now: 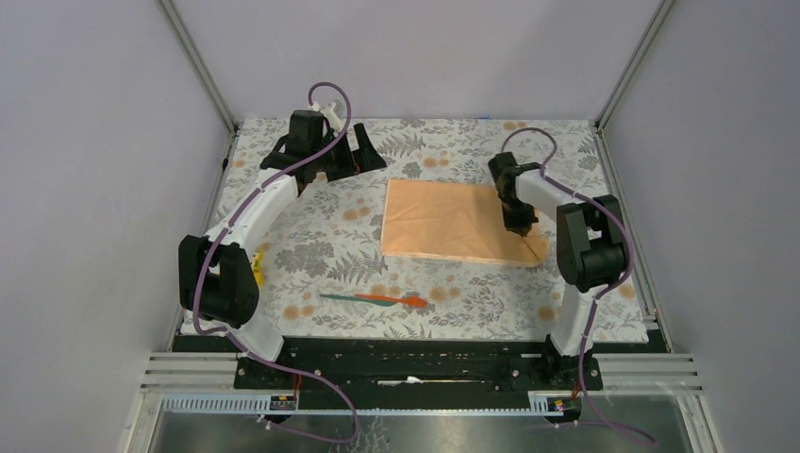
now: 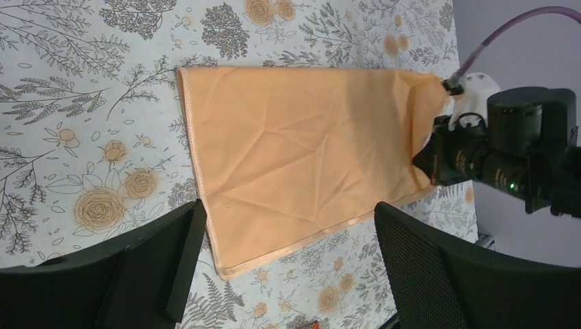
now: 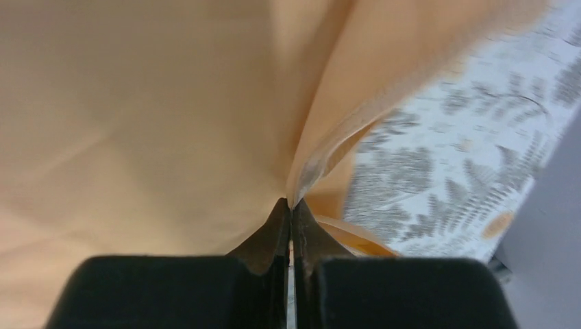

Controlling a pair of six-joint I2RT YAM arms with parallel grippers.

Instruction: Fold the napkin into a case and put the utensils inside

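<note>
The orange napkin (image 1: pixel 439 219) lies as a long rectangle on the floral mat, its right end lifted and bent in the left wrist view (image 2: pixel 294 164). My right gripper is shut on that right end, with the folded edge (image 3: pixel 342 116) rising from its fingertips. My left gripper (image 1: pixel 358 151) is open above the mat, up and left of the napkin, with nothing between its fingers. A teal utensil (image 1: pixel 340 297) and an orange utensil (image 1: pixel 412 301) lie crossed or side by side below the napkin.
The patterned mat (image 1: pixel 330 245) is clear around the napkin's left side. A small yellow object (image 1: pixel 257 269) sits at the left edge, partly behind the left arm. Walls border the mat at the back and both sides.
</note>
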